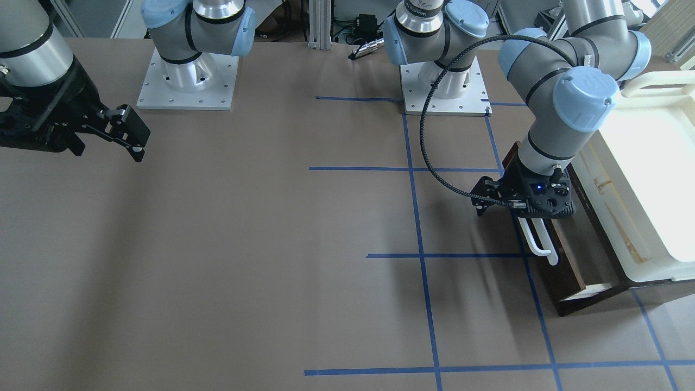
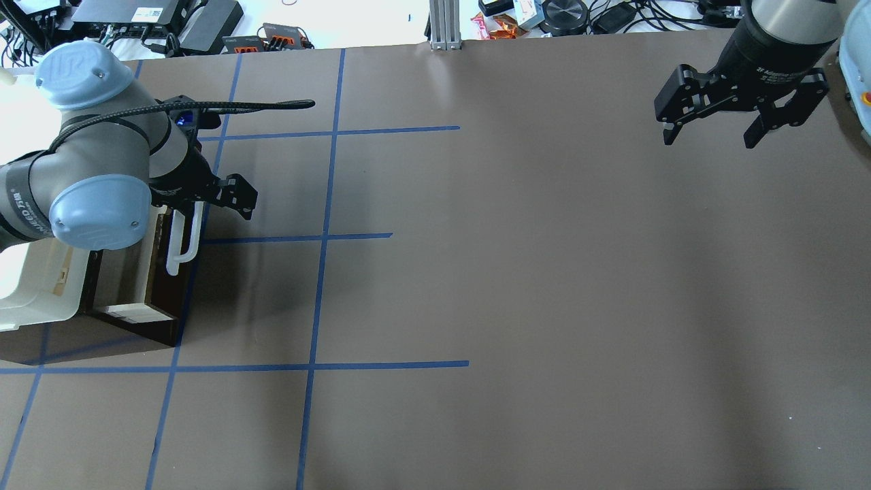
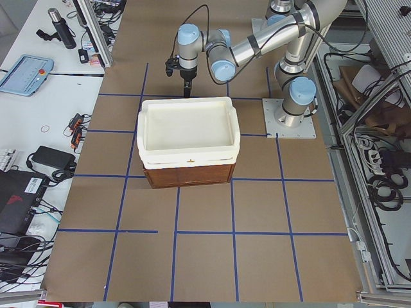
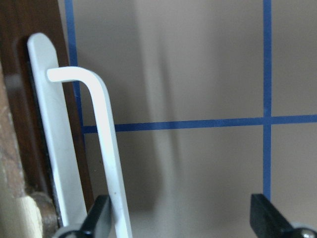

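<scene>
A dark wooden box (image 1: 567,267) with a drawer partly pulled out carries a white bar handle (image 1: 547,244). My gripper (image 1: 505,202) is down at the drawer's front; in the top view it (image 2: 220,200) sits over the handle. In the left wrist view the fingers stand wide apart, the left fingertip (image 4: 101,213) against the handle (image 4: 106,134), the right one over bare floor. The gripper is open.
A white open tray (image 3: 188,128) sits on the box. A second arm's black gripper (image 2: 735,106) hangs at the far side, with other arm bases behind. The taped floor beside the drawer is clear.
</scene>
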